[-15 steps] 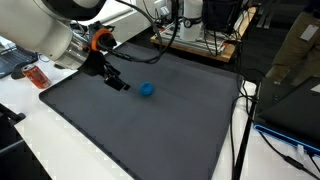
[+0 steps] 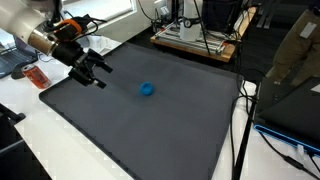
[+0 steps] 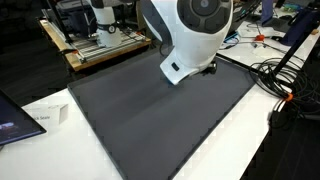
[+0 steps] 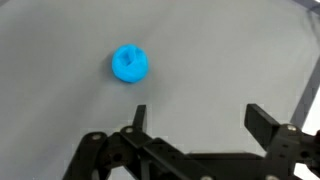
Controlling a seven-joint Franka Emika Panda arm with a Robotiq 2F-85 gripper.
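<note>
A small round blue object (image 2: 147,89) rests on the dark grey mat (image 2: 150,130); from above in the wrist view, the blue object (image 4: 130,63) looks like a disc or ring with a darker centre. My gripper (image 2: 104,77) hovers over the mat to its left in exterior view 1, clear of it. In the wrist view the gripper has its two black fingers spread wide with only bare mat between them. Exterior view 2 shows the arm in front of most of the blue object, leaving a bit of blue beside a finger.
An orange-red can (image 2: 37,77) stands off the mat at the far left. Black cables (image 2: 240,110) run along the right side, and a wooden stand (image 2: 195,40) is at the back. Most of the mat is bare.
In exterior view 1 my gripper has moved left, away from the blue object, and the arm has swung left with it. The blue object has stayed in place.
</note>
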